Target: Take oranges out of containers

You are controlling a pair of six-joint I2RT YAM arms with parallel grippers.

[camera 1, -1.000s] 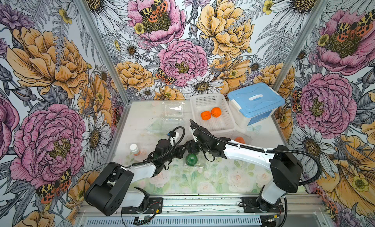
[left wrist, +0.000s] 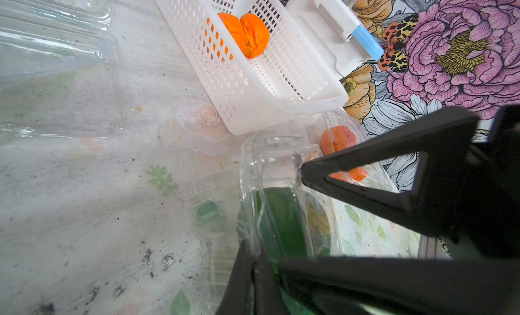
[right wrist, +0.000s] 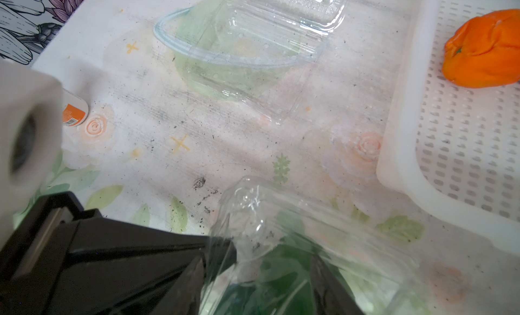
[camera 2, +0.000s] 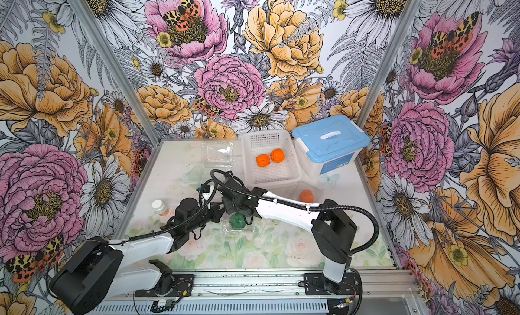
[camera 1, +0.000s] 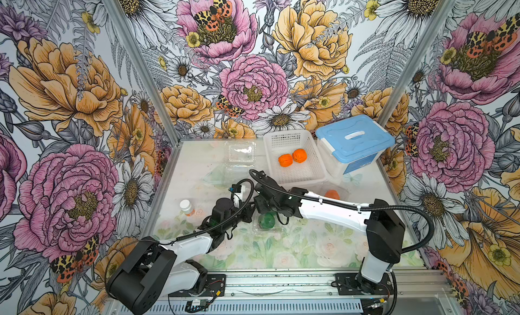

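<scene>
A clear plastic container (right wrist: 319, 212) with a green item (camera 1: 266, 220) in it stands at the middle front of the table. My left gripper is shut at the container's near edge, the thin clear wall between its fingertips. Over the same container, my right gripper has its fingers apart, with nothing held between them. Two oranges (camera 1: 285, 160) lie in the white basket (camera 1: 323, 171) at the back. Another orange (camera 2: 306, 195) sits inside a clear container right of the arms, partly covered by the right arm in the top left view.
A box with a blue lid (camera 1: 354, 135) stands beside the basket. An empty clear container (camera 1: 240, 153) lies at the back left. A small white bottle (camera 1: 185, 206) stands on the left. The table's front right is clear.
My right gripper has shifted slightly left, closer to the left one. The left arm has drawn slightly to the left. The oranges stay where they were.
</scene>
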